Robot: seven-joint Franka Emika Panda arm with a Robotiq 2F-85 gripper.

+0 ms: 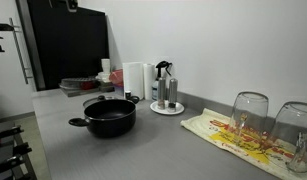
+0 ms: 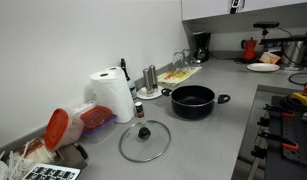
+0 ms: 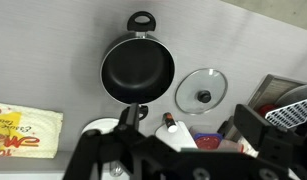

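My gripper is open and empty, its dark fingers spread along the lower part of the wrist view. The counter lies well below it. A black two-handled pot stands there uncovered, its inside bare; in exterior view 1 the same pot is left of the middle. Beside it, a glass lid with a black knob lies flat on the counter; exterior view 2 shows this lid in front of the pot. Pot and lid are apart.
Two upturned glass jars stand on a printed cloth at the right. Two grinders rest on a white plate by the wall. Paper towels and a dish rack are further along. Counter in front of the pot is clear.
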